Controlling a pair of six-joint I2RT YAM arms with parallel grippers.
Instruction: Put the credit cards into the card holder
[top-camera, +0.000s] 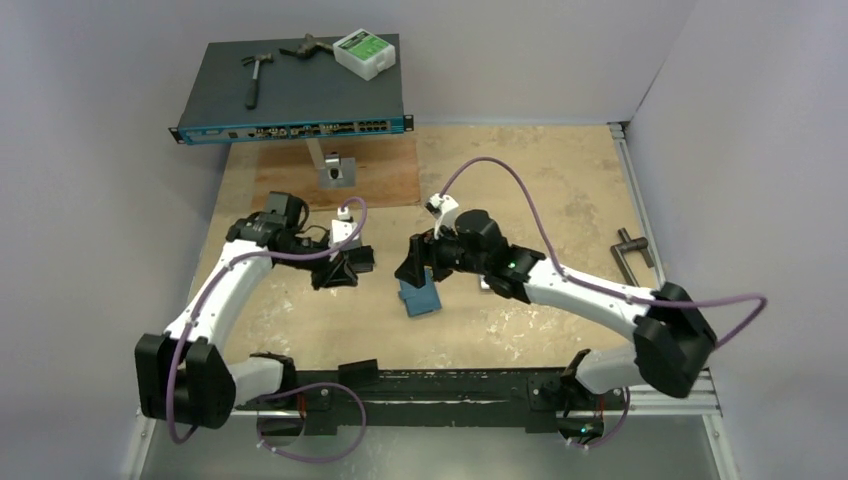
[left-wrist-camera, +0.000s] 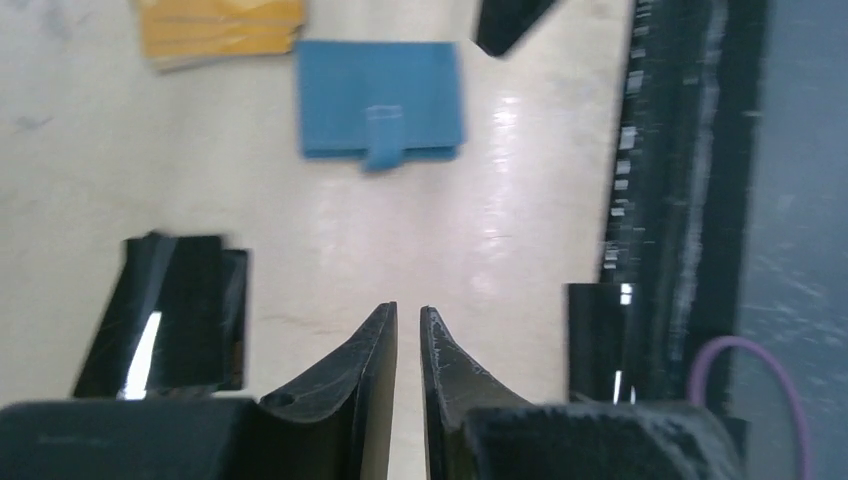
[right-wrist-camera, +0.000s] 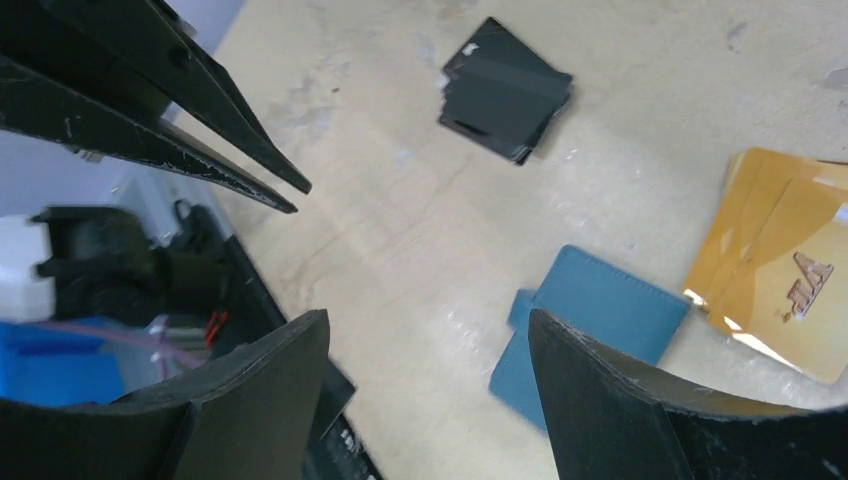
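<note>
The blue card holder (top-camera: 423, 298) lies on the table's middle, its strap side toward the left. Left of it is a stack of black cards (right-wrist-camera: 505, 90), partly behind my left gripper (top-camera: 335, 277) in the top view. A single black card (top-camera: 358, 373) rests at the front edge. In the left wrist view, a narrow empty gap shows between the left fingers. My right gripper (top-camera: 425, 274) hangs over the holder's far end in the top view, fingers wide apart and empty. Yellow-orange cards (right-wrist-camera: 775, 265) lie beside the holder, hidden from above by the right arm.
A black device (top-camera: 300, 90) carrying a hammer (top-camera: 254, 85) and a white box (top-camera: 364, 52) with a green label stands at the back left. A dark rail (top-camera: 450, 400) runs along the front. Tools (top-camera: 630, 255) lie at the right edge. Front right of the table is clear.
</note>
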